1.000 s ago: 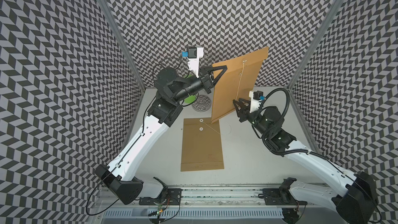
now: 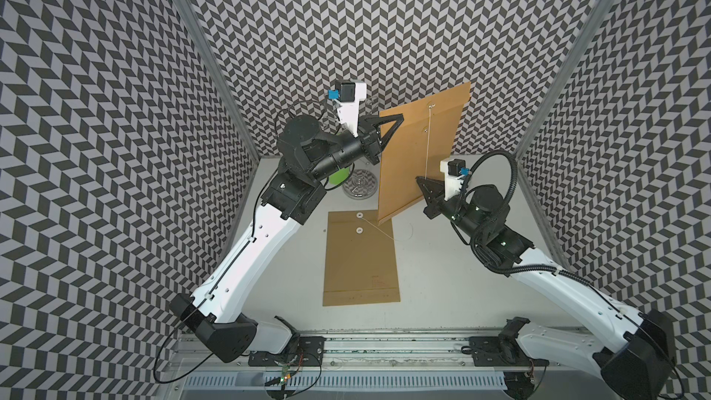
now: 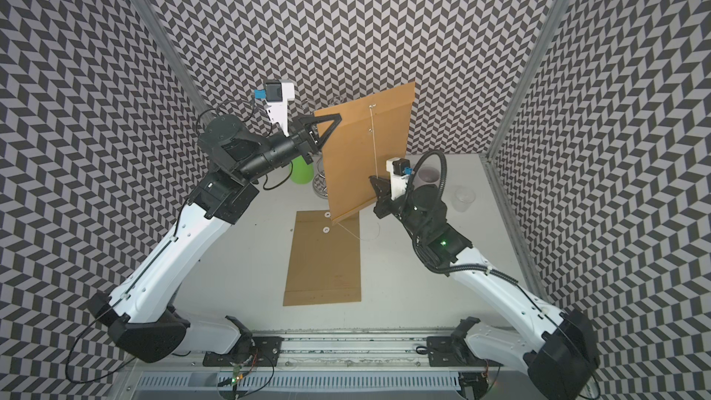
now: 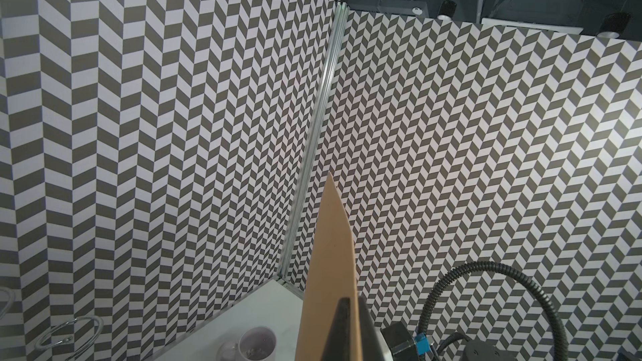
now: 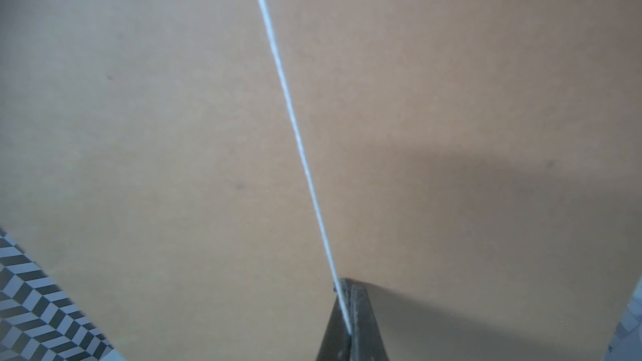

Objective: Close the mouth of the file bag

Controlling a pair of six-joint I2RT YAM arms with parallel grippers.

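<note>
A tan file bag (image 2: 403, 166) hangs upright above the table, my left gripper (image 2: 389, 124) shut on its upper left edge; the left wrist view sees it edge-on between the fingers. Two small buttons sit near its top, and a thin white string (image 5: 294, 127) runs down from the upper one (image 2: 431, 106). My right gripper is in front of the bag's lower part, shut on the string's lower length, its tips close to the bag's face.
A second tan bag (image 2: 360, 266) with two buttons and a loose string lies flat on the table (image 2: 451, 274). Behind are a round metal tray (image 2: 360, 185), a green object (image 3: 301, 172), a mug (image 4: 257, 341) and a clear cup (image 3: 463, 196).
The held bag's upper right corner has shifted slightly left since about a second ago. My right gripper has moved slightly down, and the string looks straighter than a second ago.
</note>
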